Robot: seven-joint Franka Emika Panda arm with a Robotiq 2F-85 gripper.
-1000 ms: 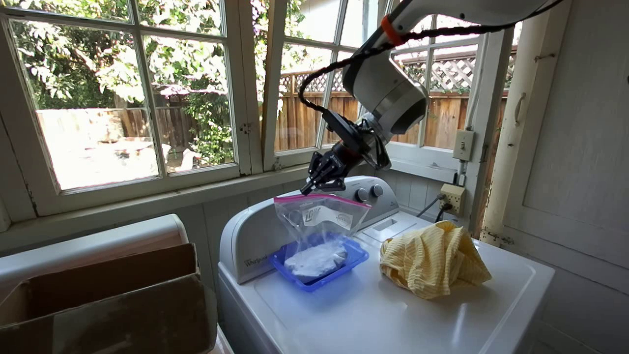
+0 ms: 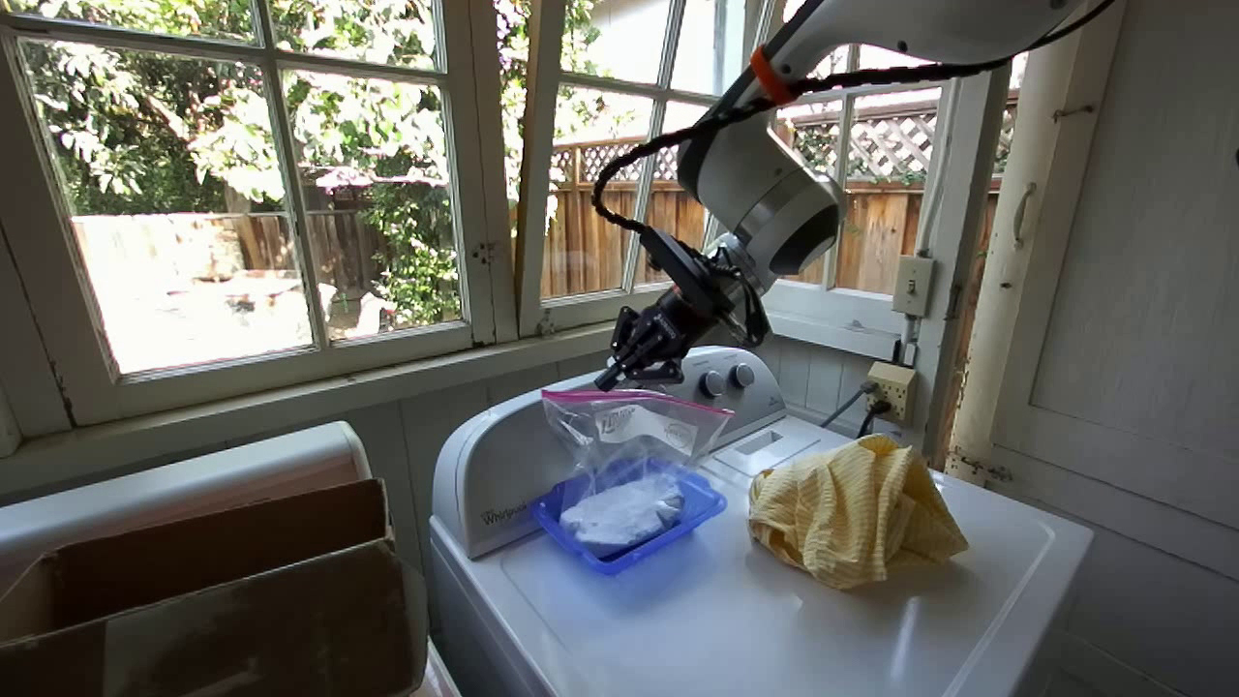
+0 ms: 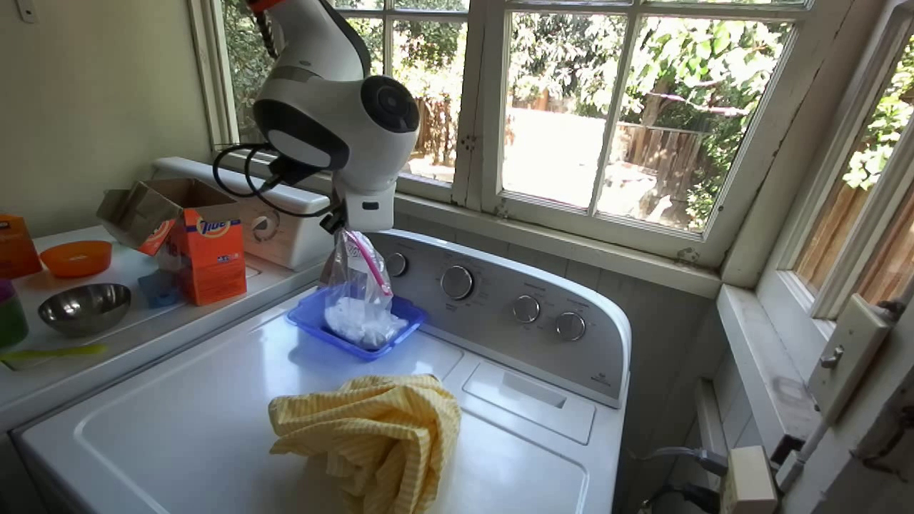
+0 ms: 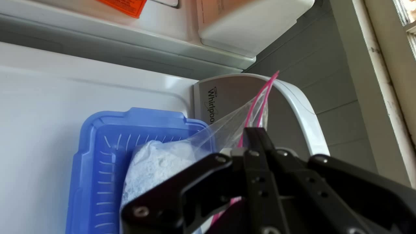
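A clear zip bag [image 2: 633,436] with a pink seal and white contents rests in a blue tray [image 2: 604,565] on the washer. Its upper part stands upward, and the white lump [image 4: 158,167] stays low in the tray. At the bag's top edge is my gripper [image 2: 606,381], pointing down, its fingers closed together. From the wrist, the pink seal [image 4: 254,105] runs right up against my gripper, not held, just beside the shut fingertips.
A crumpled yellow cloth [image 2: 854,511] lies on the washer top, right of the tray. The control panel [image 3: 505,295] rises close behind. An open cardboard box [image 2: 221,604] and an orange Tide box [image 3: 214,257] stand on the neighbouring machine. The washer's front is clear.
My gripper has come down slightly, and the bag's pink top edge has sunk with it. The tray and cloth have stayed put.
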